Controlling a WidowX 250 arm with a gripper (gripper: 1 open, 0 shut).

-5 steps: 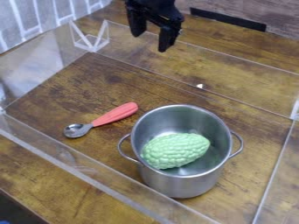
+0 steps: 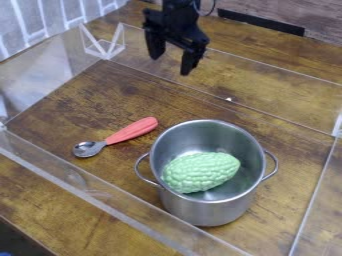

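My black gripper [image 2: 174, 58] hangs open at the top centre of the camera view, above the back of the wooden surface, with nothing between its fingers. Toward the front right a steel pot [image 2: 214, 208] with two side handles holds a pale green, bumpy oblong object [image 2: 201, 170]. Left of the pot lies a spoon [image 2: 131, 131] with a red handle, its metal bowl pointing left.
Clear plastic walls run around the wooden surface [image 2: 80, 105]. The middle and back of the surface, between my gripper and the pot, are largely clear.
My gripper has moved down in the view, a little lower than it was before. The pot, green object and spoon have not moved.
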